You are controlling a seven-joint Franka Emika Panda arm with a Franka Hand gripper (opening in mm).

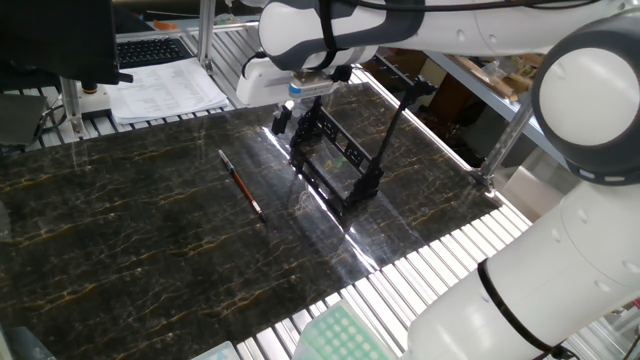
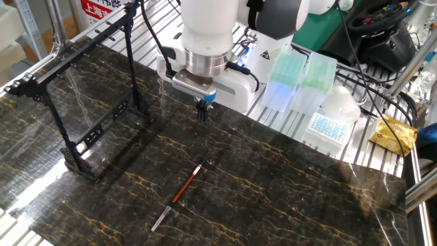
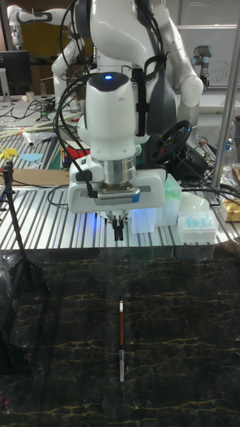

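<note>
A slim brush-like pen [image 1: 240, 184] with a red-brown barrel, a dark tip and a clear end lies alone on the black marbled board [image 1: 120, 260]. The second exterior view shows the same pen [image 2: 181, 190] slanting across the board, its dark tip towards the arm. My gripper [image 2: 202, 113] hangs above the board beyond that tip, apart from the pen. Its dark fingers [image 3: 119, 231] point down and stand close together, with nothing seen between them. The third exterior view has the pen [image 3: 121, 331] nearly in line below the gripper.
A black open frame rack [image 1: 335, 165] stands on the board to one side of the pen. Behind the board's edge are translucent boxes [image 2: 284, 76] and a white tip rack [image 2: 328, 133]. Around the pen the board is bare.
</note>
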